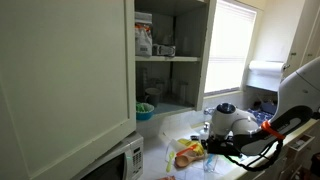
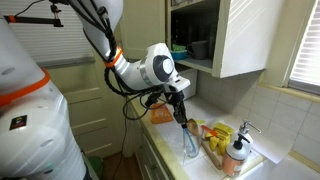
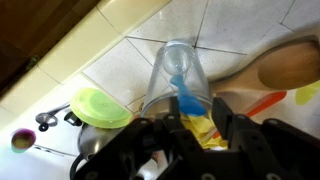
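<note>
A clear glass [image 3: 178, 70] stands on the white tiled counter, with a light blue object [image 3: 182, 92] inside it. My gripper is over the glass's rim, its fingertips apart on either side of the blue object's upper end. Whether they touch it cannot be made out. In exterior view 2 the gripper [image 2: 188, 124] points down above the glass [image 2: 188, 147], near the counter's front edge. Exterior view 1 shows the arm [image 1: 225, 125] reaching over the counter, the glass [image 1: 210, 163] faint below it.
Wooden spoons [image 3: 285, 68], a red-handled utensil [image 3: 262, 104] and yellow items lie close beside the glass. Metal measuring cups and a green lid [image 3: 100, 108] are on the other side. A soap bottle [image 2: 236, 153] stands to the right; an open cabinet hangs above.
</note>
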